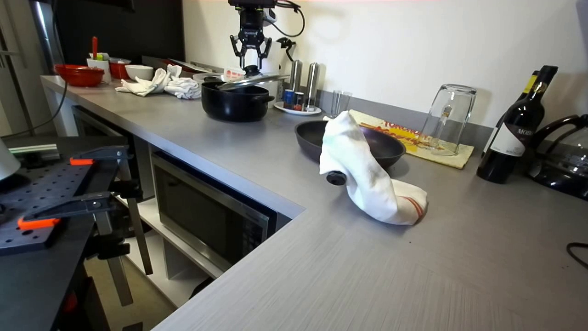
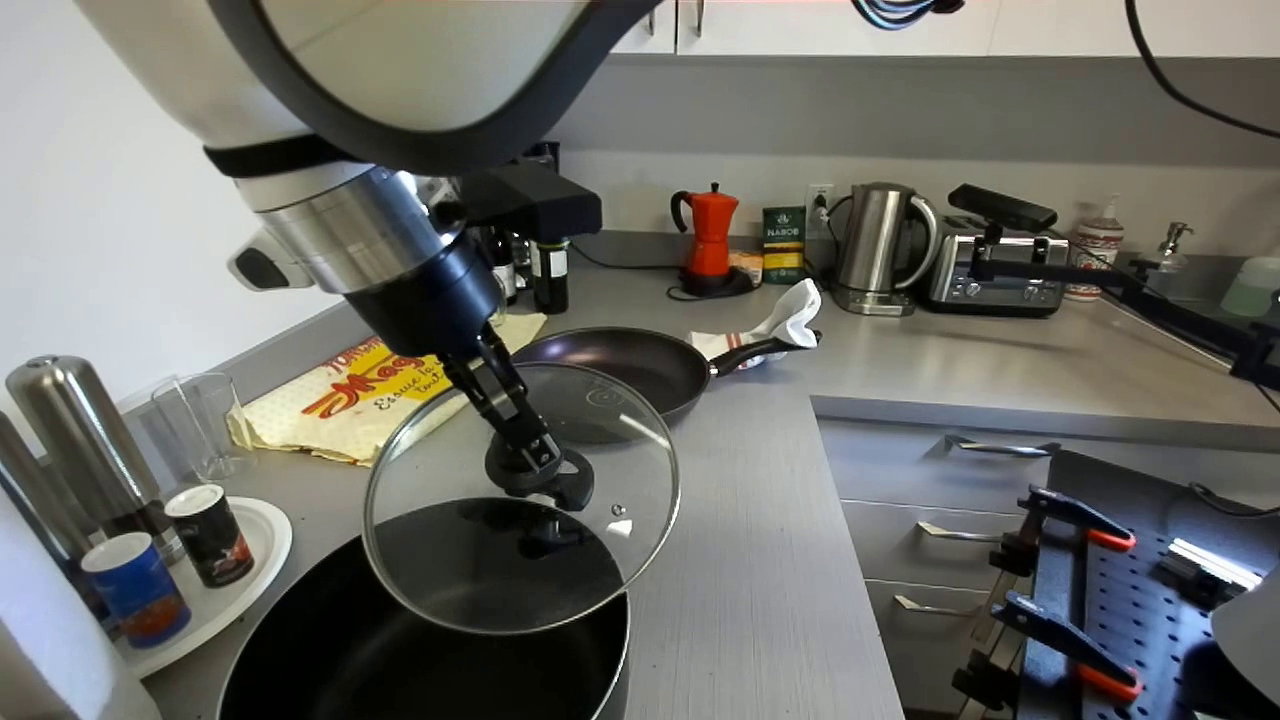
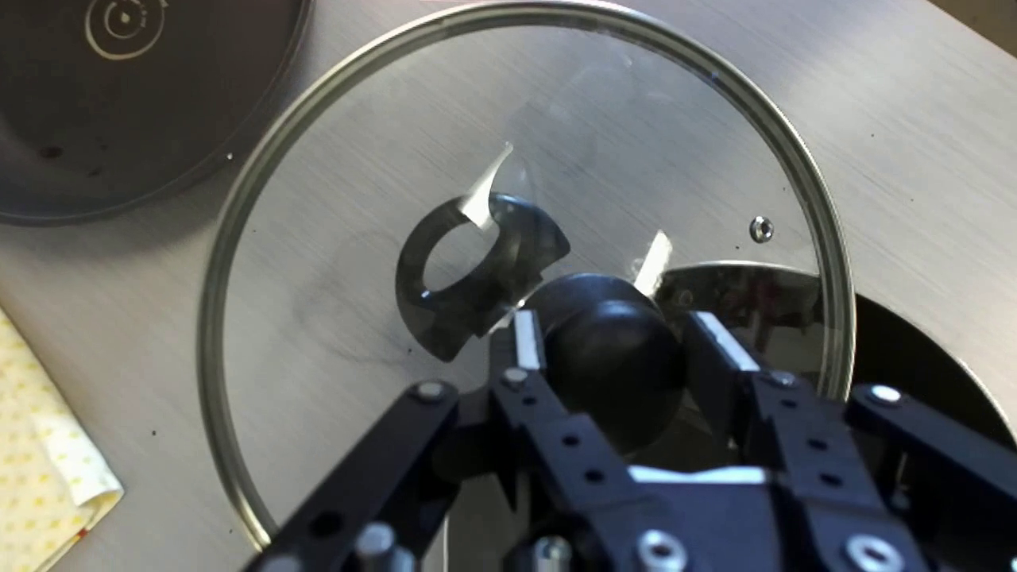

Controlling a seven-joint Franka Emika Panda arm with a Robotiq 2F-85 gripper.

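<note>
The clear glass lid with its steel rim hangs tilted over the black pot. My gripper is shut on the lid's round black knob, one finger on each side of it in the wrist view. In exterior view 2 the lid covers the pot's far part, while the pot's dark inside shows open in front. The wrist view has the pot at lower right, only partly under the lid. Whether the lid's low edge touches the pot rim, I cannot tell.
Beside the pot is a dark frying pan, a white towel over its handle. A plate with small shakers, steel mills and glasses stand along the wall. A yellow cloth lies nearby. Counter along the front edge is clear.
</note>
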